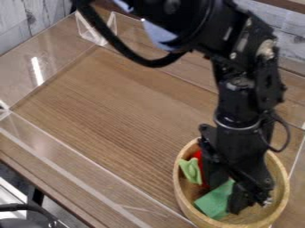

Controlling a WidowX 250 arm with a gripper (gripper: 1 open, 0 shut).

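Observation:
The black gripper (229,169) reaches down into a light wooden bowl (187,201) at the lower right, covering much of its contents. Behind its lower end, a red object (204,158) with a light green part (191,170) shows at the bowl's left, and a green block (215,201) lies lower in the bowl. The gripper's fingertips are dark and overlap these things, so whether it grips either is unclear.
The wooden table (107,116) is largely clear to the left of the bowl. A clear plastic object (98,25) stands at the back left. Dark cables hang at the lower left edge.

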